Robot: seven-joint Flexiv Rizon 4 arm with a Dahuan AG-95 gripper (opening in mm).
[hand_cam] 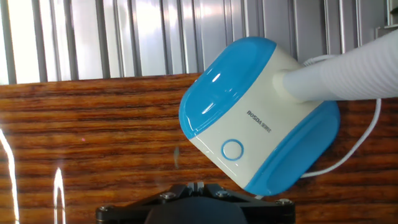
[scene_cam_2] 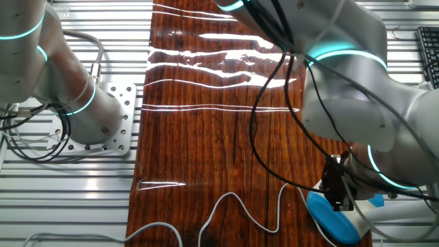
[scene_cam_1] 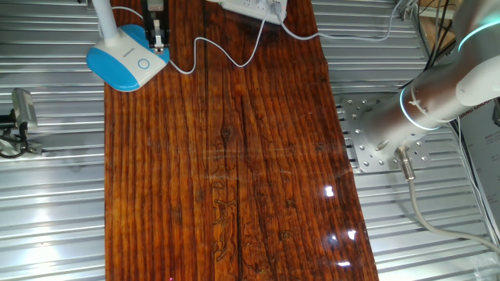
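A desk lamp with a white and blue base stands at the table's far left end in exterior view 1. Its base shows a round blue-ringed button in the wrist view, and a pale ribbed stem rises from it. My gripper is over the right edge of the base. In the wrist view the gripper appears shut, its black fingertips together and nothing visible between them. Its tips look apart from the button. Whether they touch the base I cannot tell.
A white cable runs from the lamp across the wood to a power strip at the back. Most of the wooden table is bare. Dark hoses hang from the arm.
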